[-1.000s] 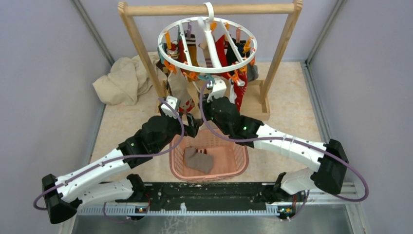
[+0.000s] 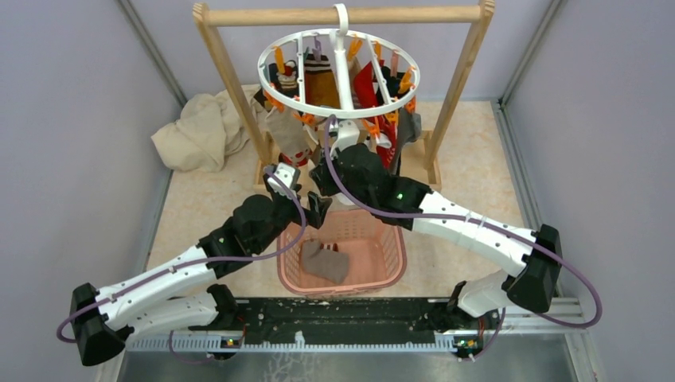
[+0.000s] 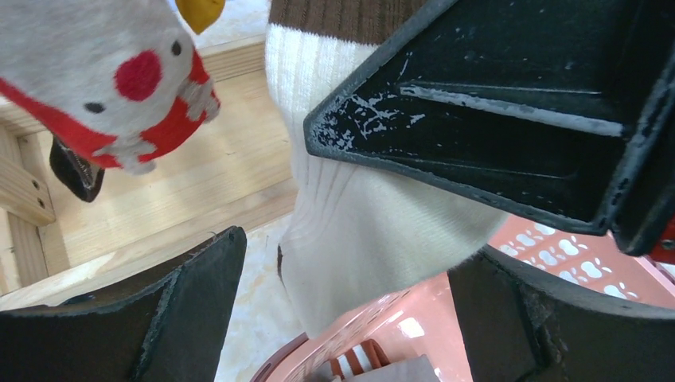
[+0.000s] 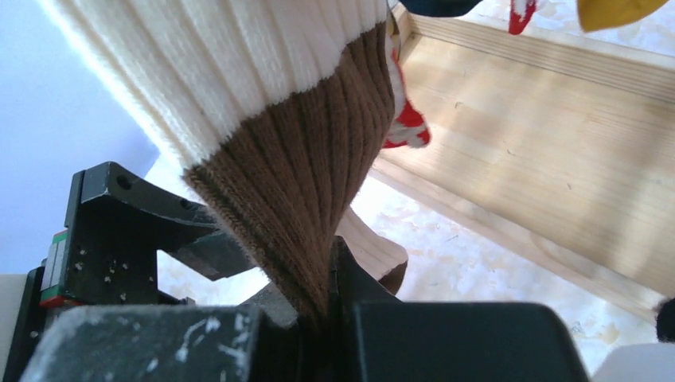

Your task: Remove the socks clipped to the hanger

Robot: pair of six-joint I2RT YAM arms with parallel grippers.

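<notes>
A cream sock with a brown band [image 4: 302, 143] runs down into my right gripper, which is shut on it just below the clip hanger [image 2: 382, 109]. The sock's white part [image 3: 358, 223] hangs over my left gripper, which stands open beneath it, fingertips either side. Other socks, such as a grey one with a red nose [image 3: 111, 72], hang from coloured clips on the white ring.
A pink basket [image 2: 390, 278] holding a grey sock [image 2: 326, 263] sits below the grippers. The wooden frame [image 2: 466, 64] surrounds the hanger. A beige cloth [image 2: 191, 139] lies at the left.
Since a second ago my right gripper has shifted left and slightly up, my left gripper slightly down and right. The hanger's clips and socks have shifted as well.
</notes>
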